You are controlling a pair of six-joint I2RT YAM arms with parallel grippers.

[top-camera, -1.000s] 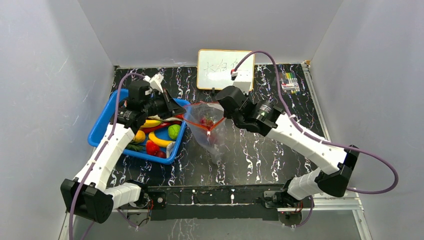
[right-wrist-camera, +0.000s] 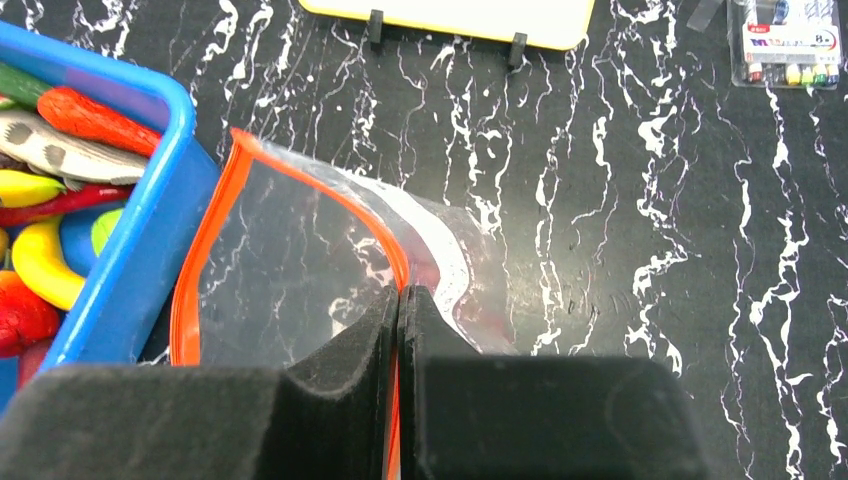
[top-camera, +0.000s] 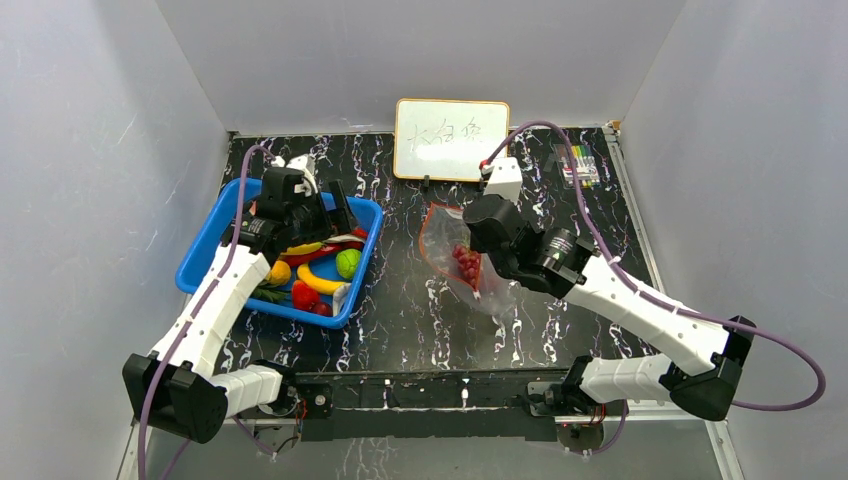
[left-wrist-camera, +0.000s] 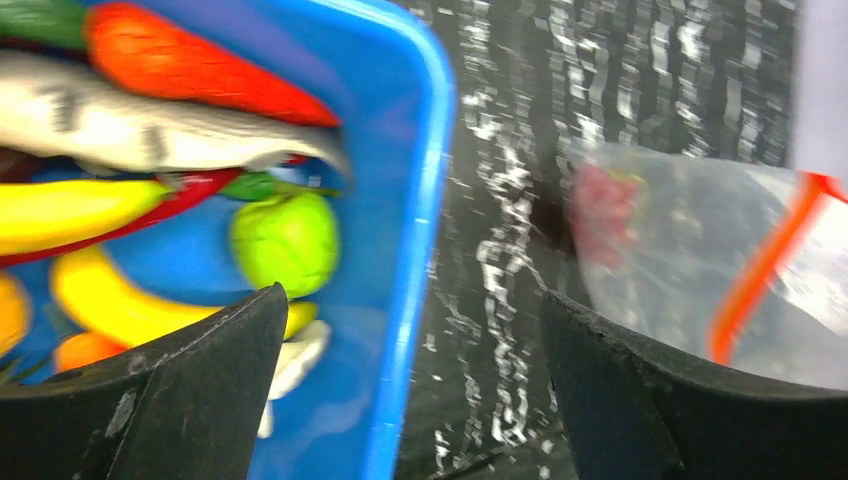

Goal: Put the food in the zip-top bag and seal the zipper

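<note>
The clear zip bag, with orange zipper edge, lies mid-table holding red grapes, blurred through the plastic in the left wrist view. My right gripper is shut on the bag's orange edge. My left gripper is open above the right side of the blue bin, apart from the bag. The bin holds toy food: a cabbage, banana, fish, peppers and other items.
A whiteboard stands at the back, with a pack of markers to its right. The table right of the bag is clear.
My right gripper has moved right with the bag, drawing it away from the bin. My left gripper has let go of the bag's edge and opened, drawing back slightly left.
</note>
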